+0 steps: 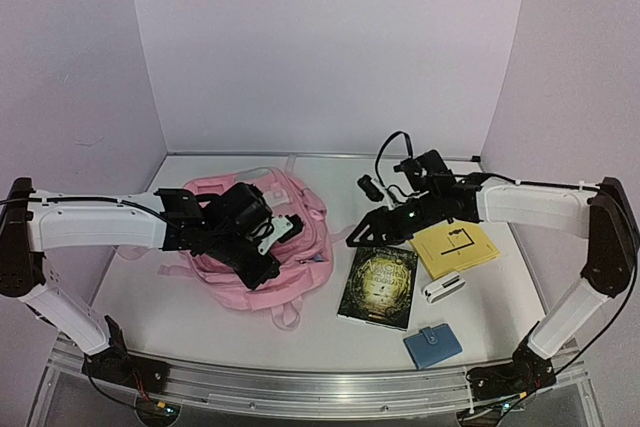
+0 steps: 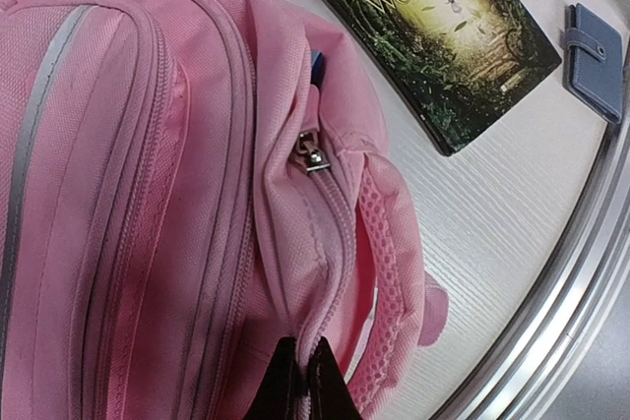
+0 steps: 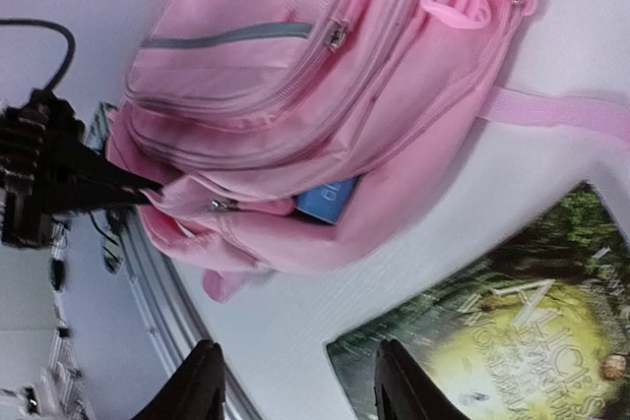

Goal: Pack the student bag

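The pink backpack [image 1: 255,247] lies on the left half of the table, its zipped mouth partly gaping. My left gripper is shut on the backpack's zipper edge, a fold of pink cloth between its fingers. Inside the opening a blue item [image 3: 325,201] shows in the right wrist view; most of it is hidden. Right of the bag, my right gripper stands open and empty above the near table, close to the dark Alice in Wonderland book [image 1: 380,285]. To the right lie a yellow folder [image 1: 450,247], a white stapler-like item [image 1: 444,287] and a blue wallet [image 1: 433,345].
A pink strap [image 3: 561,113] trails from the bag toward the book. The metal rail [image 1: 320,399] runs along the table's front edge. Bare table lies in front of the bag and around the wallet.
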